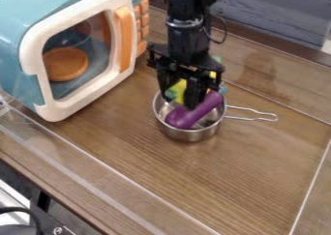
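Note:
The black gripper (188,79) hangs over a steel pot (185,131) with a long wire handle to the right. A purple elongated object (195,113), like a toy eggplant, lies tilted across the pot under the gripper. Yellow and green items (176,92) are partly behind the fingers, which look closed on something there; exactly what is partly hidden.
A toy microwave (52,94) in teal, white and orange, with an orange plate inside, stands at the left. The wooden counter (246,171) is clear at the front and right. A grey wall runs along the back.

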